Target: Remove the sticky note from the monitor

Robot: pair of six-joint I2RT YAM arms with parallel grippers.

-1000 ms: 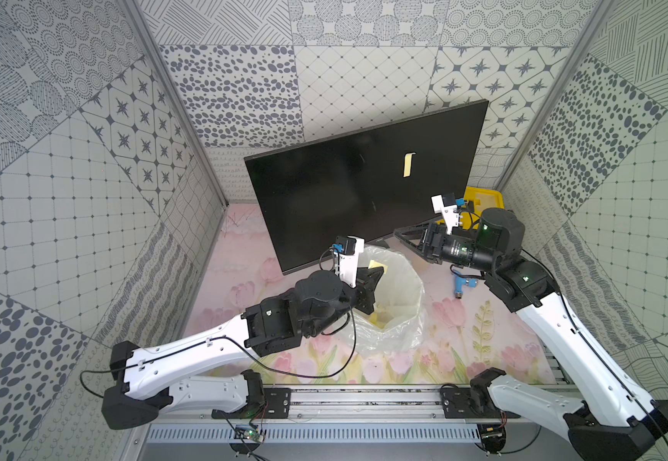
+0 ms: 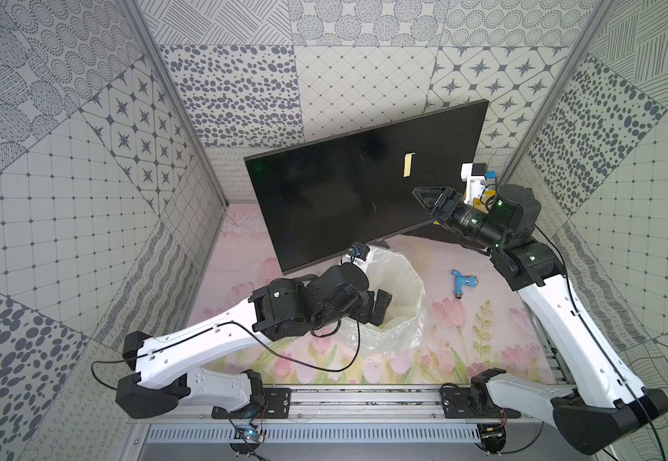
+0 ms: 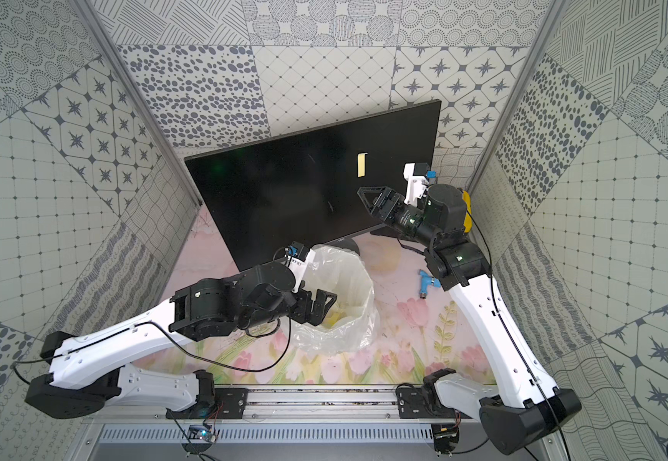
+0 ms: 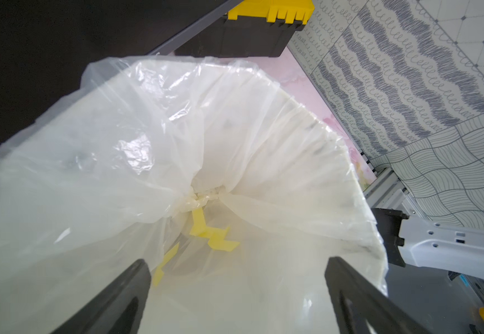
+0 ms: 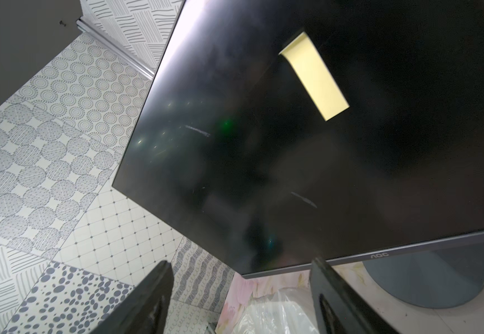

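A pale yellow sticky note [image 2: 408, 164] [image 5: 314, 75] clings to the right half of the black monitor [image 2: 326, 199], its top edge slightly curled. My right gripper [image 2: 426, 198] is open, below and right of the note in the top views, facing the screen. My left gripper [image 3: 318, 305] stands open over the bin [image 2: 395, 322] lined with clear plastic, nothing seen between its fingers. Several yellow notes [image 4: 208, 232] lie inside the bin.
A blue object [image 2: 461, 281] lies on the floral table right of the bin. A yellow-lidded toolbox [image 4: 269, 10] sits by the monitor's right end. The table's left part is clear.
The yellow paper at my left gripper a second ago is no longer there, and that gripper has turned over the bin. My right gripper has risen toward the sticky note.
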